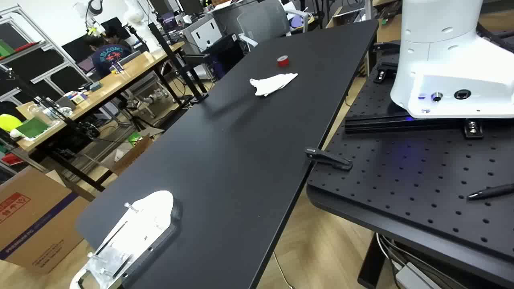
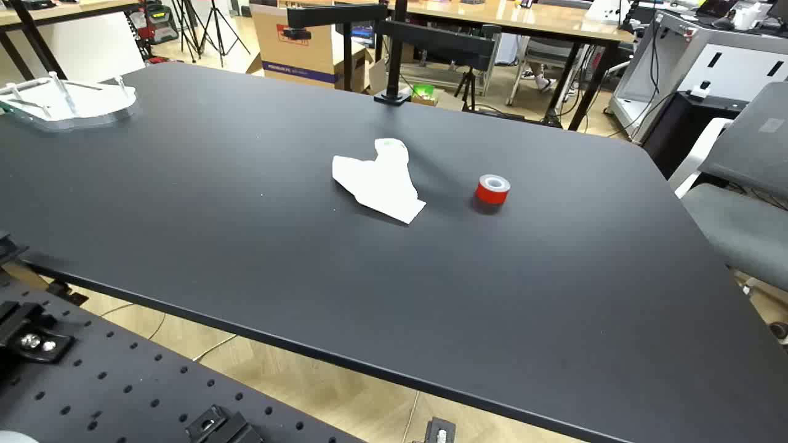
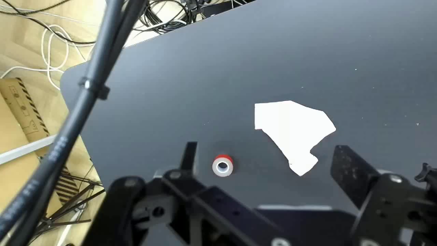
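A crumpled white cloth or paper (image 1: pixel 272 84) lies on the dark table, with a small roll of red tape (image 1: pixel 282 60) a short way from it. From the other side, the same white piece (image 2: pixel 380 179) lies left of the tape roll (image 2: pixel 492 189). In the wrist view my gripper is open, its two fingers wide apart and nothing held between them. Past the fingertips the white piece (image 3: pixel 293 131) and the tape roll (image 3: pixel 223 165) show on the tabletop below. Neither exterior view shows the gripper.
On the table (image 1: pixel 231 159) a white board with metal pegs (image 1: pixel 139 226) lies at the end far from the tape. A clamp (image 1: pixel 329 159) sits at the edge of the perforated base plate (image 1: pixel 409 173). Black cables (image 3: pixel 78 110) cross the wrist view's left side. Much of the tabletop is bare.
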